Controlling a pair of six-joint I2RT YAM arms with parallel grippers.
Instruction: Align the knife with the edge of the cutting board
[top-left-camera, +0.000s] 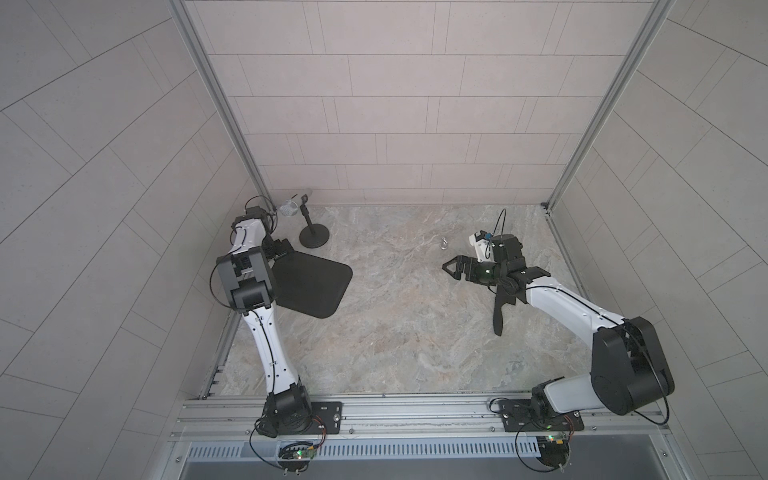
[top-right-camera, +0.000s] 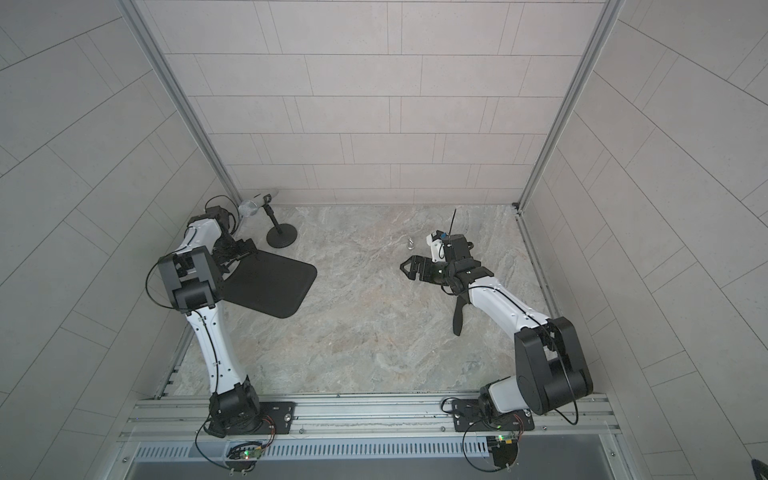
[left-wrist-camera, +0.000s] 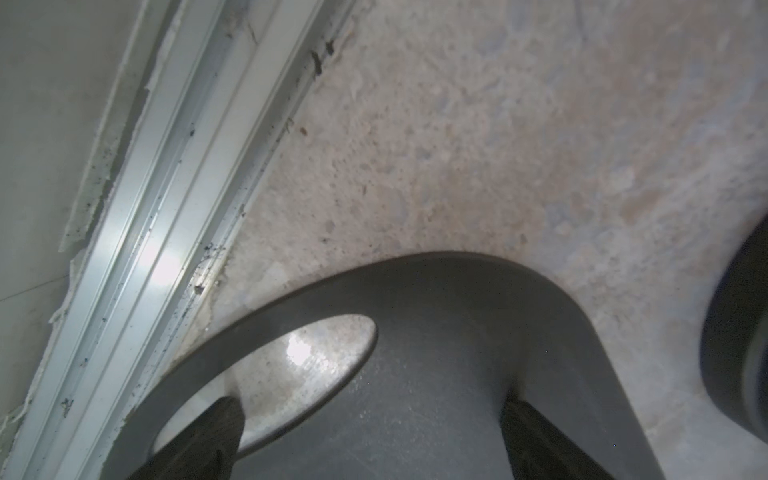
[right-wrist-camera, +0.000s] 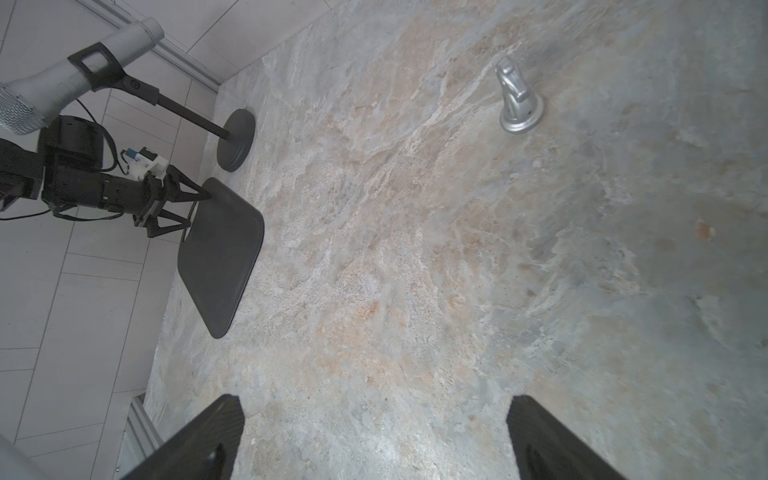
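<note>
The dark grey cutting board lies flat at the left of the table, its oval handle slot near the left rail in the left wrist view. Over its far left end hovers my left gripper, open, fingers spread either side of the slot's right end with nothing gripped. On the right side lies the black knife, one end pointing to the front; the rest is hidden beneath my right arm. My right gripper stands open and empty, pointing left over the table, and the knife is outside its wrist view.
A microphone on a round black stand is close behind the board. A small silver object stands toward the back, near my right gripper. Between board and knife the marble surface is bare.
</note>
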